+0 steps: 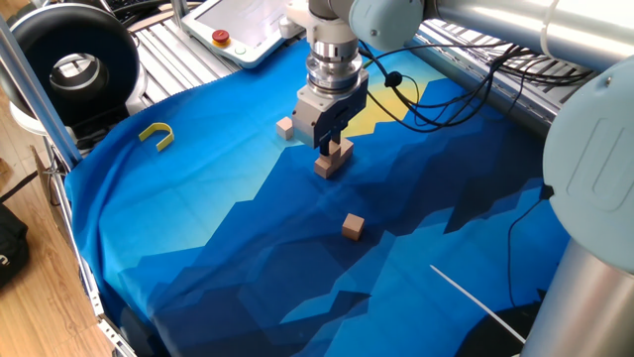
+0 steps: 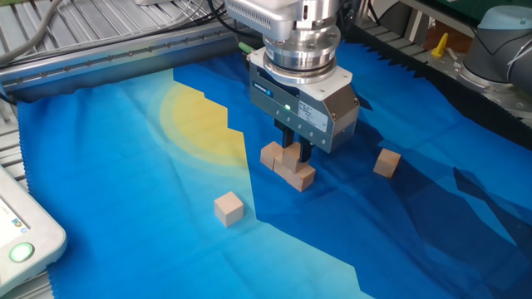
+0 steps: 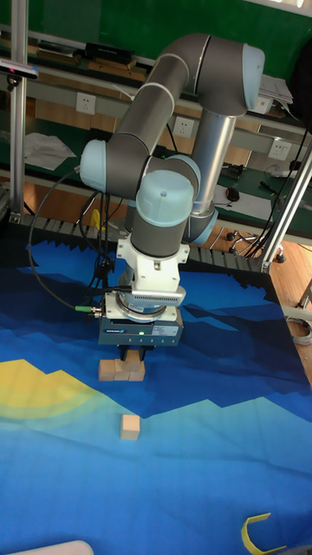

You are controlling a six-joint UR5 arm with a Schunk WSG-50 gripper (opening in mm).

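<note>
My gripper (image 2: 297, 153) points straight down over a small cluster of wooden blocks near the middle of the cloth. Its dark fingers (image 2: 305, 149) stand close on both sides of an upper wooden block (image 2: 291, 157), with no clear gap showing, so it looks shut on that block. The upper block sits on top of a row of lower blocks, one end block (image 2: 302, 177) at the near right and another (image 2: 270, 154) at the far left. Two loose wooden cubes lie apart: one (image 2: 229, 208) on the light blue area, the other (image 2: 387, 163) on the dark blue.
A yellow curved piece (image 1: 157, 135) lies near the cloth's edge. The teach pendant (image 1: 238, 28) with its red button rests beyond the cloth. Black cables (image 1: 466, 104) hang beside the arm. A thin white rod (image 1: 475, 300) lies at the near right. Much of the cloth is clear.
</note>
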